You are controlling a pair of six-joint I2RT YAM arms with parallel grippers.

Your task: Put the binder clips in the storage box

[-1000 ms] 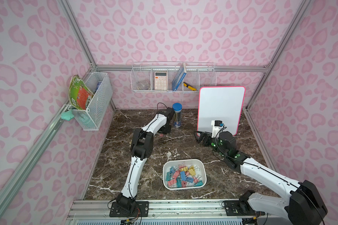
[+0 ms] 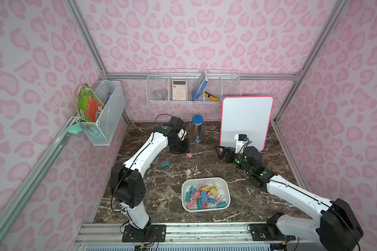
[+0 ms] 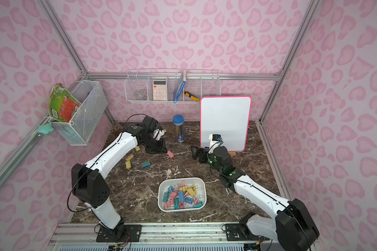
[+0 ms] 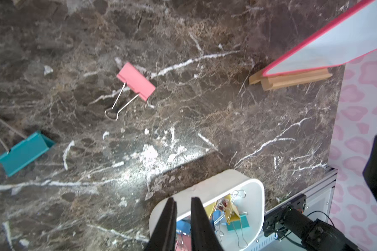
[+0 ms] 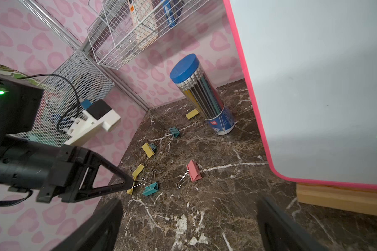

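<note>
My left gripper hangs over the table, its fingers close together; whatever is between them is hidden in these views. Below it in the left wrist view lie a pink binder clip (image 4: 136,81) and a teal clip (image 4: 24,154). Yellow and teal clips (image 5: 147,149) lie farther left in the right wrist view. The white storage box (image 2: 204,180) at the front holds several coloured clips. My right gripper (image 2: 224,154) stands open before the whiteboard, nothing between its fingers.
A blue-lidded pencil canister (image 2: 197,128) stands at the back. The whiteboard (image 2: 245,121) leans on a wooden stand at back right. Wire baskets (image 2: 155,90) hang on the walls. The table is clear to the right of the box.
My left arm has swung left and bent, its gripper coming away from the back near the canister, uncovering the pink clip. The right arm is still.
</note>
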